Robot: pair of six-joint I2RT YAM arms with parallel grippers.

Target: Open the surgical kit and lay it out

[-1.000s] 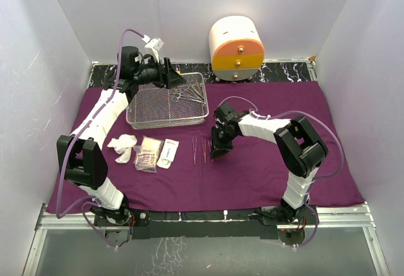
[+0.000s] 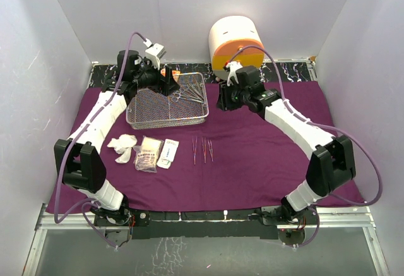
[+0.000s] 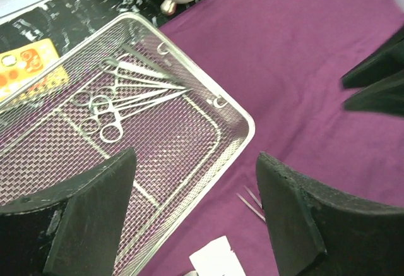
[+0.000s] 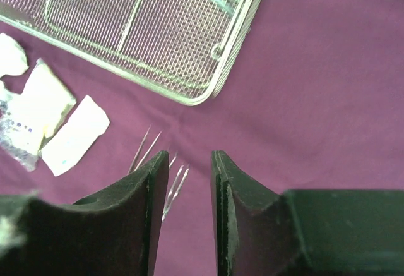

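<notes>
My left gripper hovers open over the metal mesh tray, which holds several scissor-like instruments at its back right. My right gripper hangs raised just right of the tray; its fingers stand apart with nothing visible between them. Below the tray, three pairs of thin tweezers lie in a row on the purple cloth. To their left lie white packets, a bagged pack and crumpled white gauze.
A rounded drawer cabinet stands at the back, partly behind my right arm. The right half of the cloth is clear apart from that arm above it. Walls bound the workspace on three sides.
My right arm has risen from over the tweezers toward the back, uncovering them. My left gripper has shifted slightly down and left over the tray.
</notes>
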